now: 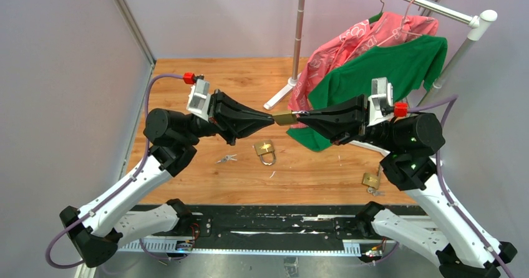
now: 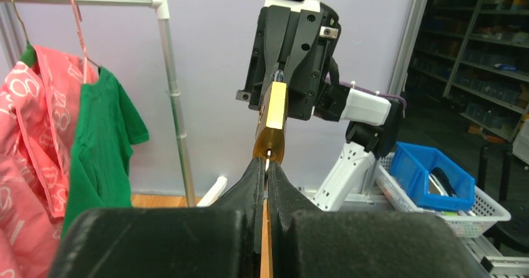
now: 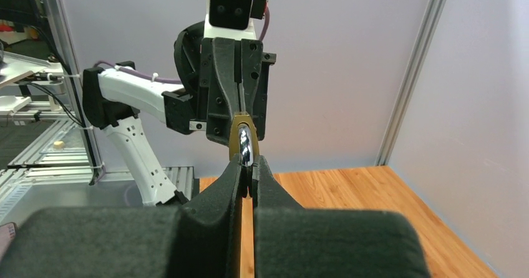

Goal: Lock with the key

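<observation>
A brass padlock (image 1: 284, 118) hangs in the air between the two grippers. My right gripper (image 1: 300, 116) is shut on it by its silver shackle (image 3: 245, 142). My left gripper (image 1: 271, 118) is shut at the padlock's other end. In the left wrist view its fingertips meet around a thin silver sliver, likely a key (image 2: 268, 157), at the bottom face of the padlock (image 2: 274, 110); how deep it sits is hard to tell.
On the wooden table lie a second padlock (image 1: 264, 147), loose keys (image 1: 226, 158), and another padlock (image 1: 371, 181) with keys at the right. A rack with pink and green clothes stands at back right. The back left is clear.
</observation>
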